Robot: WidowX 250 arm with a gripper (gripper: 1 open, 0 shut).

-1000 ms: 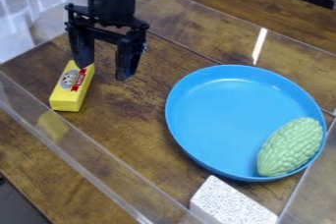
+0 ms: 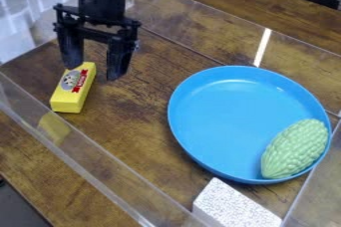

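My black gripper (image 2: 96,52) hangs at the upper left, open, its fingers apart above and just behind a yellow box (image 2: 74,94) with a red and silver label that lies on the wooden table (image 2: 127,151). To the right sits a blue plate (image 2: 220,121) with a pale green textured oval object (image 2: 296,149) on its right part.
A white speckled block (image 2: 233,204) lies at the lower front right. Clear transparent edges run along the left and right foreground. The table behind the plate and between box and plate is clear.
My gripper has shifted slightly left, toward the yellow box's side. The box, plate and green object have not visibly moved.
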